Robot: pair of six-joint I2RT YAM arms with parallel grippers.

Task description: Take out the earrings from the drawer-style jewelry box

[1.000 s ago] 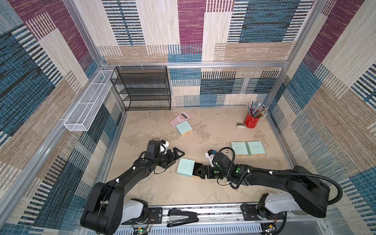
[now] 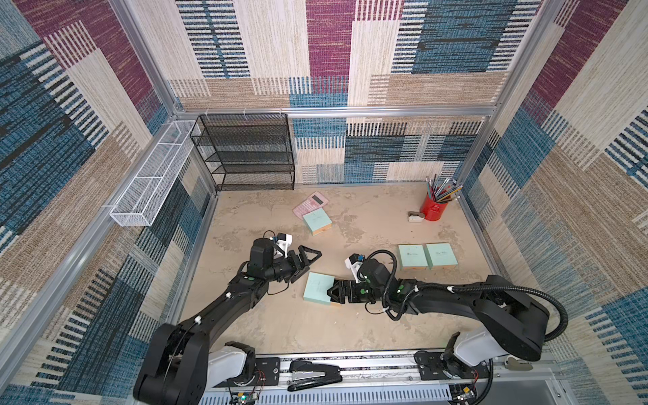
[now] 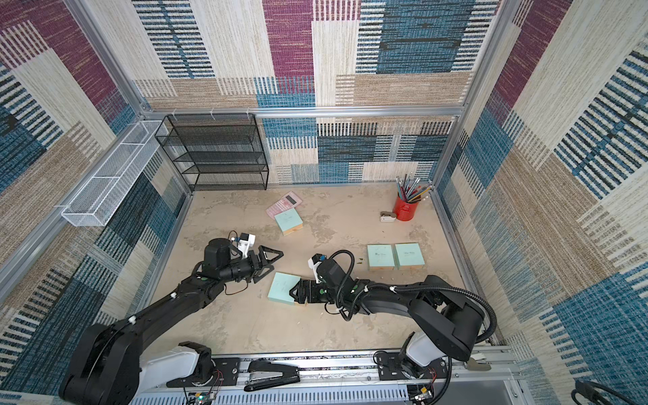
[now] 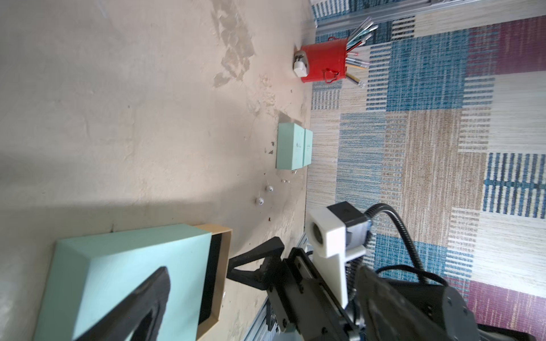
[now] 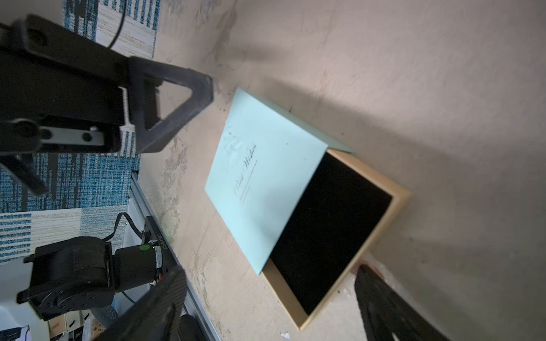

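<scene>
In the top left view, a pale green jewelry box [image 2: 317,287] lies on the table between my arms. Its drawer [image 5: 335,227] is partly out on the right, and the black lining showing is bare. My right gripper [image 2: 335,291] is open at the drawer end, its fingers [image 5: 398,307] wide apart. Left of the box, my left gripper [image 2: 309,263] stands open and empty, apart from it. In the left wrist view, two small whitish balls, like pearl earrings [image 4: 260,200], lie on the table beyond the drawer.
Another green box [image 2: 316,219] sits by a pink calculator [image 2: 307,204] farther back. Two more boxes [image 2: 441,253] stand at the right, near a red pencil cup [image 2: 433,208]. Black shelving [image 2: 249,155] is at the back left. The table's middle back is clear.
My right gripper has moved left, covering more of the drawer from above. My left gripper drew back a little from the box. The box has shifted only slightly left.
</scene>
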